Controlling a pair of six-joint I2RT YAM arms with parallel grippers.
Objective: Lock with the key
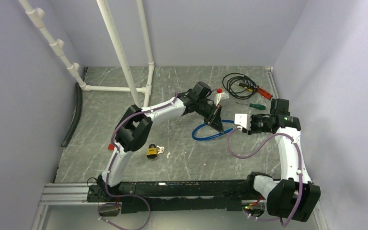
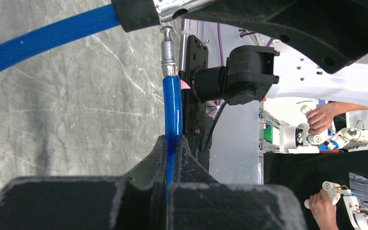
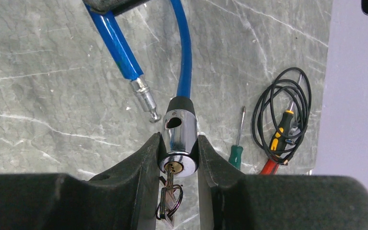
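Observation:
A blue cable lock (image 1: 203, 138) is held up between both arms in a loop. My left gripper is shut on the blue cable near its silver pin end (image 2: 168, 53), which sticks out past the fingertips. My right gripper is shut on the chrome lock head (image 3: 180, 128), which has a dark hole in its side. A key (image 3: 171, 176) on a wire ring stands in the keyhole at the head's end, between the right fingers. Close beside the head, the pin is outside the hole in the right wrist view.
A yellow padlock (image 1: 152, 152) with small white pieces lies at the left. Behind the right arm are a coiled black cable (image 1: 230, 85), a green screwdriver (image 1: 258, 106) and a red-handled tool (image 1: 264, 93). White pipes (image 1: 148, 79) stand at the back left. The front middle floor is clear.

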